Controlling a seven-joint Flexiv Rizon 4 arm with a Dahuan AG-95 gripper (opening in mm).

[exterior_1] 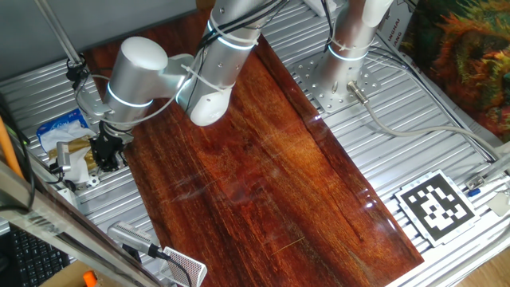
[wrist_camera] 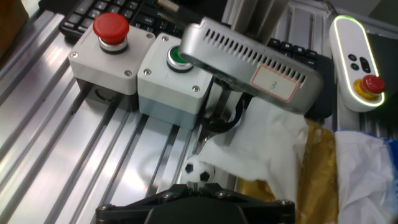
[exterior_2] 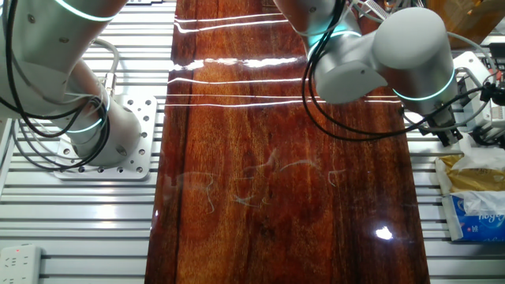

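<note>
In the wrist view my black gripper is at the bottom edge, its fingertips brought together, so it looks shut. Just past the tips shows a small black-and-white football-patterned ball (wrist_camera: 199, 170), partly hidden by them; whether they touch it cannot be told. A white tissue (wrist_camera: 258, 140) sticks out of a gold packet (wrist_camera: 318, 165) to the right of the ball. From exterior view 1, the gripper (exterior_1: 109, 156) is low beside the packets, off the left edge of the brown wooden board (exterior_1: 239, 175). Exterior view 2 does not show the fingertips clearly.
A red-button box (wrist_camera: 102, 62) and a green-button box (wrist_camera: 171, 84) stand beyond the ball. A grey camera (wrist_camera: 249, 62) overhangs the tissue closely. At the right lies a white emergency-stop unit (wrist_camera: 354, 62). The wooden board is bare.
</note>
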